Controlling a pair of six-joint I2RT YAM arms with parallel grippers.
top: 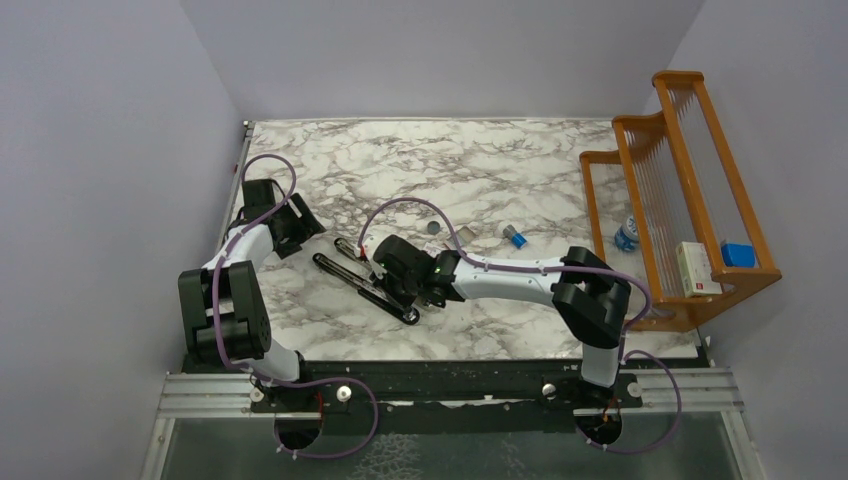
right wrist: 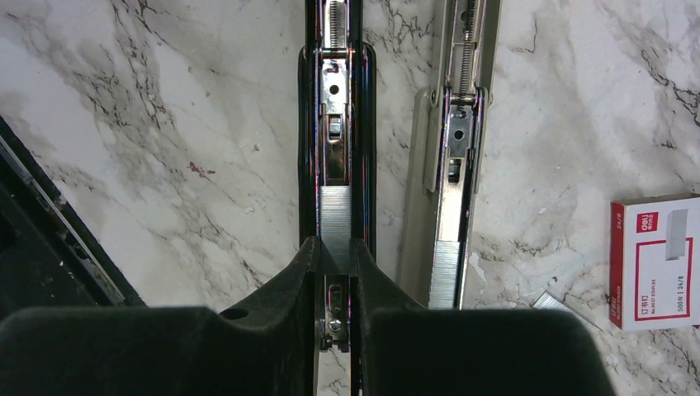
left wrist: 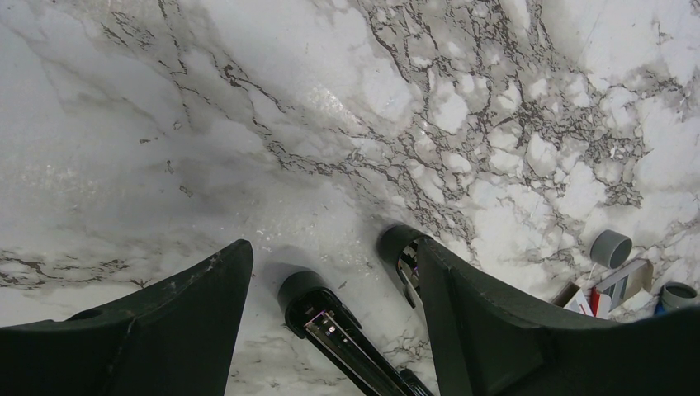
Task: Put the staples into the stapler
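Note:
In the right wrist view the black stapler [right wrist: 334, 161] lies opened, its metal channel facing up. My right gripper is shut on a silver staple strip [right wrist: 336, 219], which is lined up with that channel, low over it or in it; I cannot tell how far it is seated. From above, the same stapler [top: 340, 270] runs diagonally under the right gripper. My left gripper stands open off the stapler's far end, nothing held between its fingers. A red and white staple box [right wrist: 660, 264] sits off to the right.
A grey stapler [right wrist: 458, 165], opened too, lies parallel to the black one, with staples in its channel. A loose strip [right wrist: 557, 304] rests near the box. Small cylinders, one blue [top: 514, 236], stand further right, before a wooden shelf [top: 660, 200]. The table's back is clear.

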